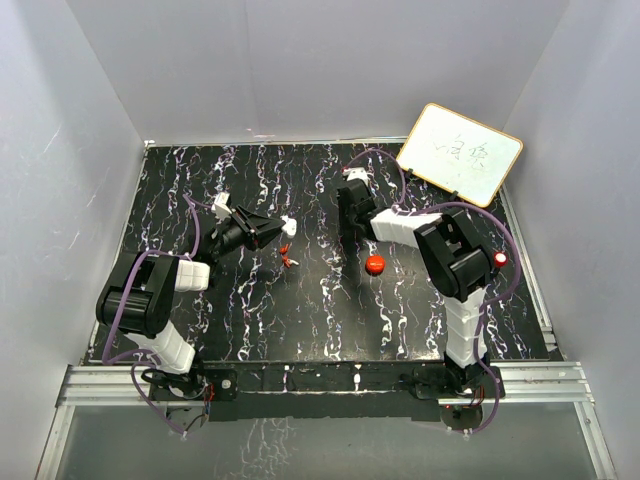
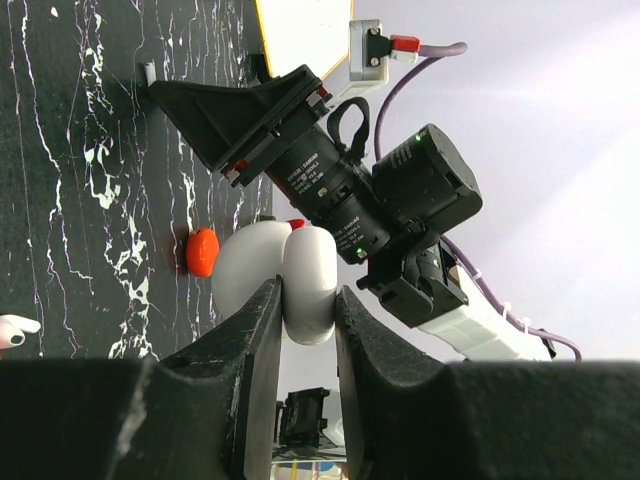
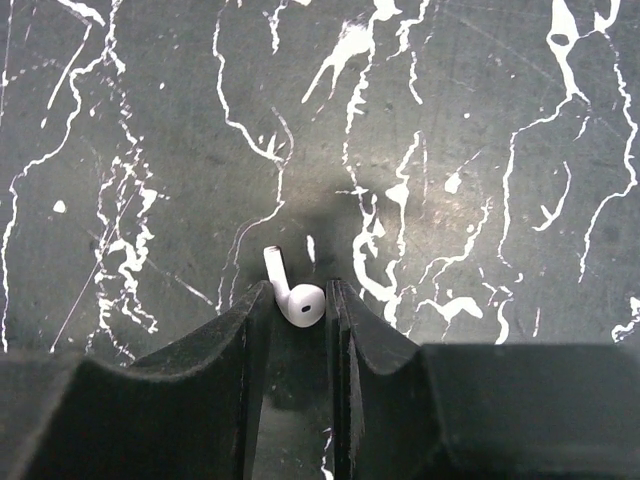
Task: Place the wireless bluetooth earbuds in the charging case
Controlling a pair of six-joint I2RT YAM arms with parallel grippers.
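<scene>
In the left wrist view a white charging case (image 2: 308, 265) is clamped between the fingertips of my left gripper. From above, the case (image 1: 289, 227) shows as a small white shape raised at the left arm's tip. A white earbud (image 3: 305, 305) with a short stem lies on the dark table, seen in the right wrist view. Around its round head, the right gripper is part open, with the right finger very close to the head and a slim gap at the left. The top view hides this earbud under the right arm.
A red-orange ball-like object (image 1: 375, 265) sits below the right forearm. Small red-and-white pieces (image 1: 288, 258) lie below the case. A whiteboard (image 1: 459, 152) leans at the back right. Much of the marbled table's front is free.
</scene>
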